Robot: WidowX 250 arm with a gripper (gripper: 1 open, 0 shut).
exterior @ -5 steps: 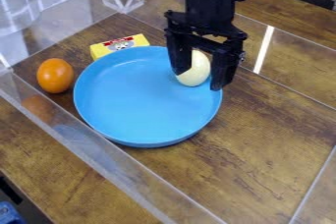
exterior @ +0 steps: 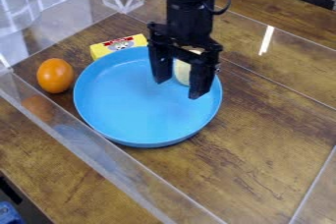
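My black gripper (exterior: 184, 71) hangs open above the back half of a round blue plate (exterior: 138, 110), its two fingers spread apart. A pale cream round object (exterior: 187, 68) on the plate's back right is partly hidden behind the gripper. I cannot tell whether the fingers touch it.
A round orange object (exterior: 55, 76) sits left of the plate. A yellow box (exterior: 114, 46) lies behind the plate at the left. Clear plastic walls edge the left side. The wooden table (exterior: 269, 130) is bare on the right and at the front.
The gripper has shifted left over the plate and now covers more of the cream object. The plate and other objects look unmoved.
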